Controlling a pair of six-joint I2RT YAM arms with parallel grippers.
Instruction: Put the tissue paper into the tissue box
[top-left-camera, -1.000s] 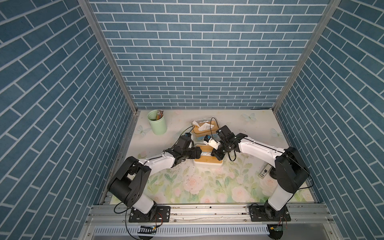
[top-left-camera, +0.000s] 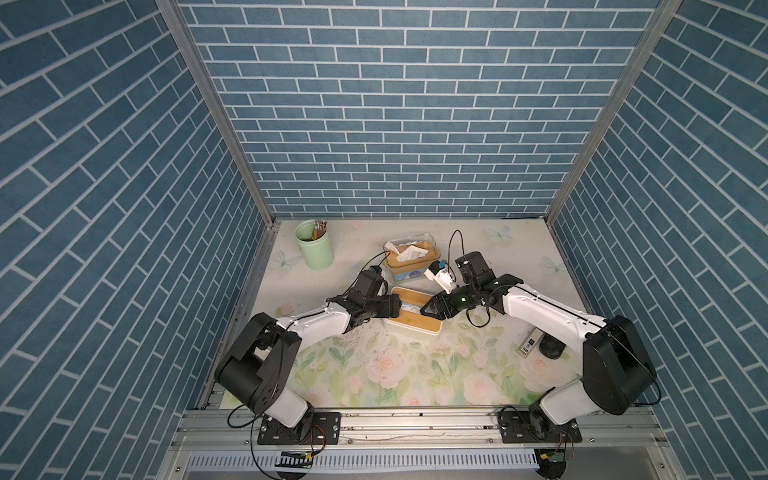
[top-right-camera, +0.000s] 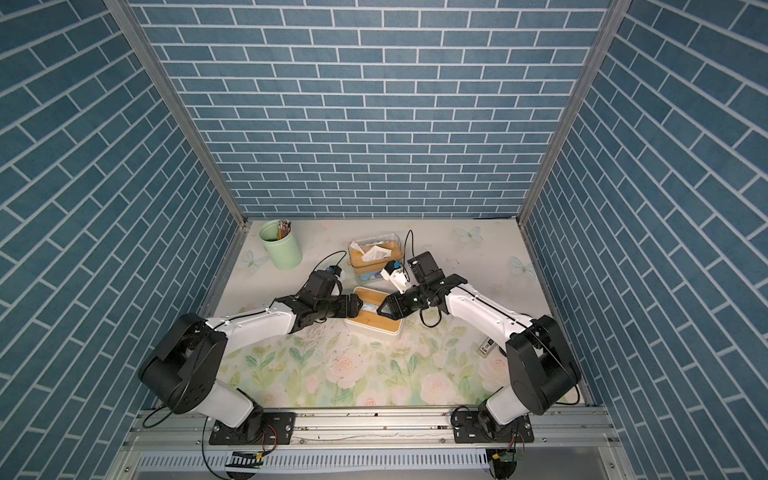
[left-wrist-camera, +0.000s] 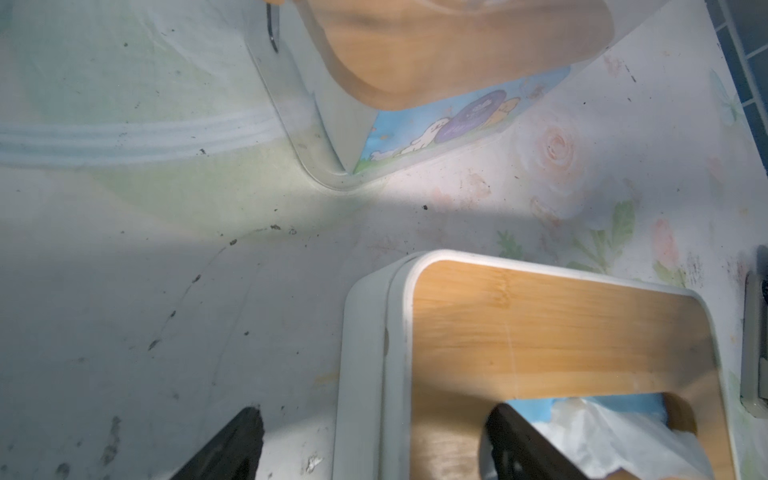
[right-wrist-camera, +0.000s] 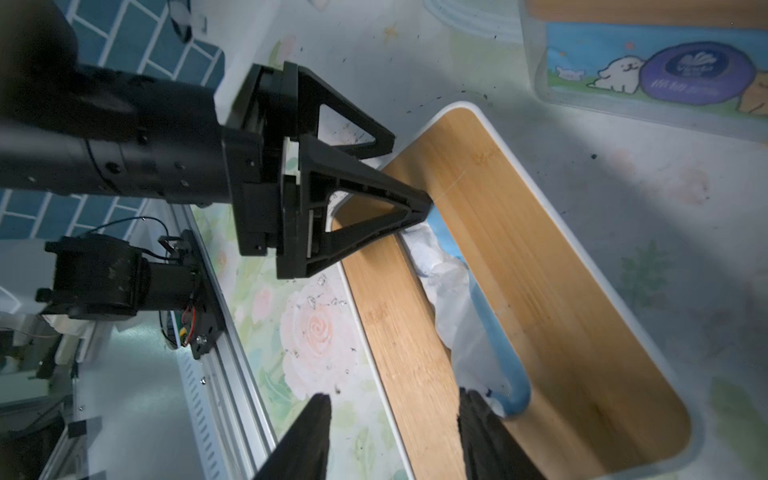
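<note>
A white-rimmed tissue box with wooden top (right-wrist-camera: 560, 312) sits mid-table. Crumpled white tissue (right-wrist-camera: 448, 296) lies in its slot, along with something blue (left-wrist-camera: 528, 408). My left gripper is at the box's left end, part open, one finger either side of the end wall in the left wrist view. My right gripper stands open over the box's right end, nothing seen between its fingers.
A clear container (top-left-camera: 411, 248) with wooden top and loose tissues stands behind the box. A green cup (top-left-camera: 316, 249) with sticks is at back left; a remote (top-left-camera: 529, 342) and dark object (top-left-camera: 551, 346) lie at right. Front table is clear.
My right arm has moved right and its gripper has shifted away from the box's middle. The box now sits more slanted. My left arm looks still.
</note>
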